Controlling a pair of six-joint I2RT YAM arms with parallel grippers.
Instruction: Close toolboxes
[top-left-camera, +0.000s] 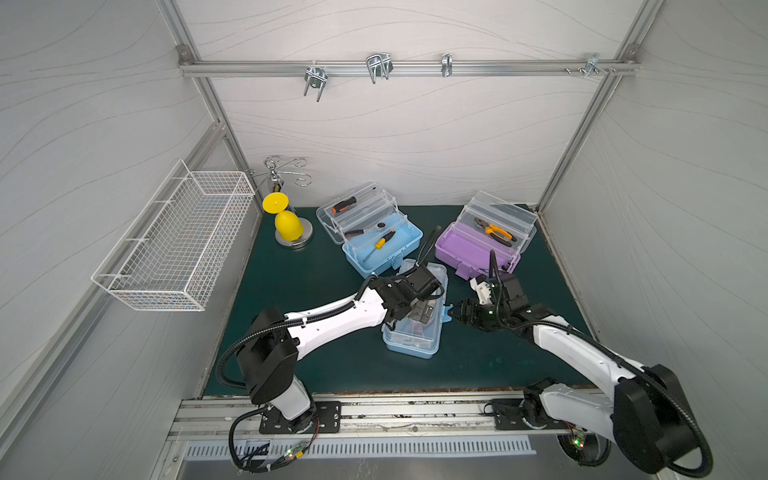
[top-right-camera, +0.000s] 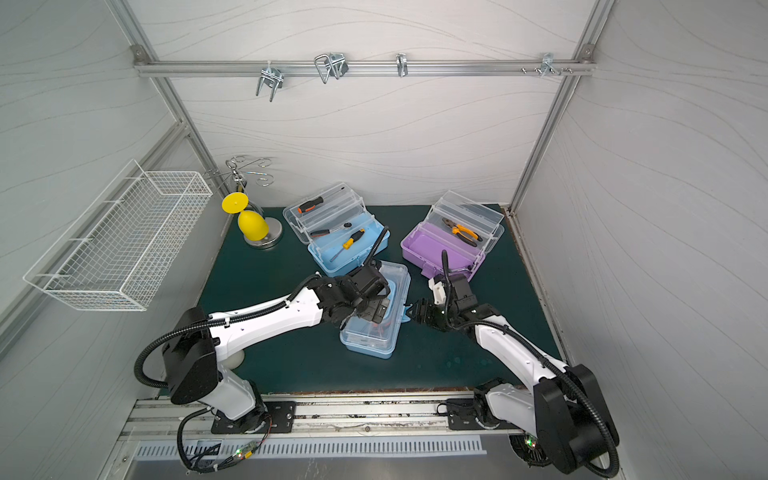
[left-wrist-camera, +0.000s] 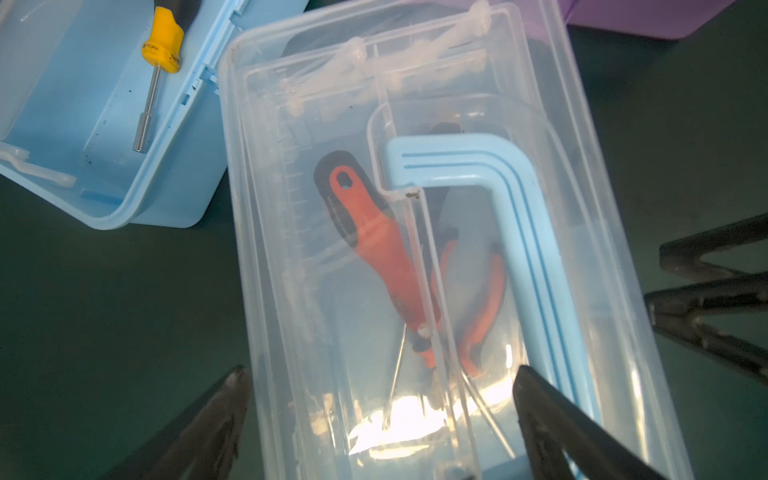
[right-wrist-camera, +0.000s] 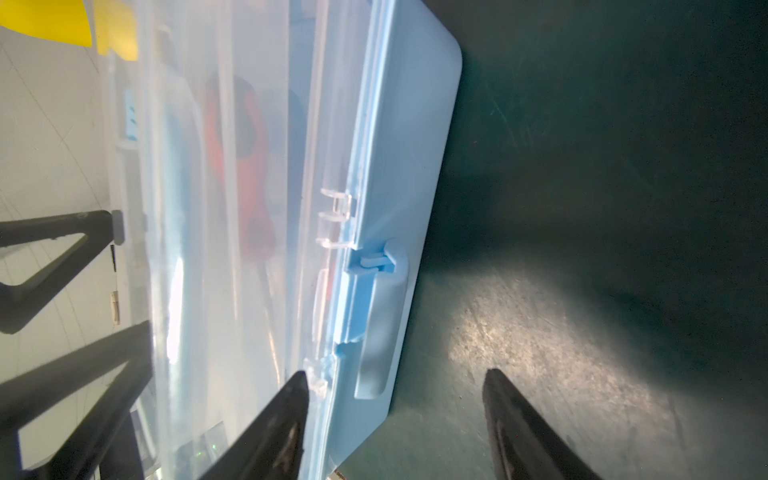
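Observation:
The front blue toolbox (top-left-camera: 416, 340) has its clear lid down, with red-handled tools (left-wrist-camera: 376, 248) seen through it. My left gripper is over that lid, fingers spread either side, much of them out of frame. My right gripper is part open beside the box's right side, near a light-blue latch (right-wrist-camera: 384, 320), nothing seen between its fingers. Behind, a blue toolbox (top-left-camera: 400, 248) and a purple toolbox (top-left-camera: 456, 248) stand with lids open and tools inside.
A metal stand (top-left-camera: 288, 228) with bare hooks at its top and yellow items below them is at the back left. A wire basket (top-left-camera: 172, 240) hangs on the left wall. Bare green tabletop (top-right-camera: 272, 288) lies left of the boxes.

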